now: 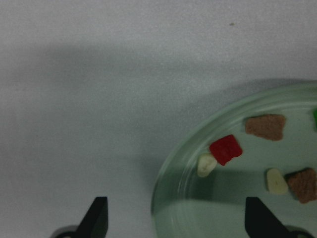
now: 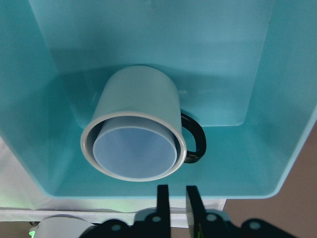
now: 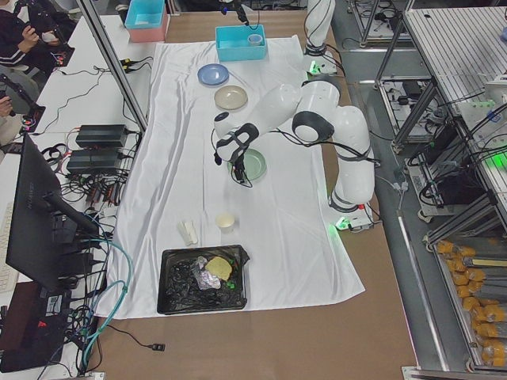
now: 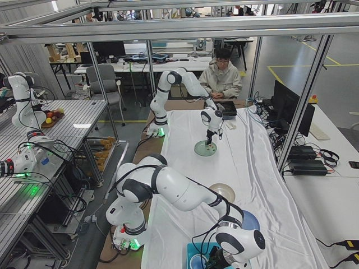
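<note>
A green plate (image 1: pixel 233 208) holds a red piece (image 1: pixel 225 148), brown pieces (image 1: pixel 265 126) and pale pieces (image 1: pixel 276 181). My left gripper is low over its edge, open with fingers wide apart and nothing between them. In the right wrist view a teal bin (image 2: pixel 237 59) holds an upright mug (image 2: pixel 136 91) with a blue cup (image 2: pixel 133 151) inside. My right gripper is at the bin's near edge, fingertips a small gap apart, nothing visible between them.
A blue plate (image 3: pixel 213 74) and beige plate (image 3: pixel 230 96) lie toward the bin. A small cream bowl (image 3: pixel 225 222) and black tray (image 3: pixel 178 285) with foil and yellow material are at the other end. The cloth's left side is fairly clear.
</note>
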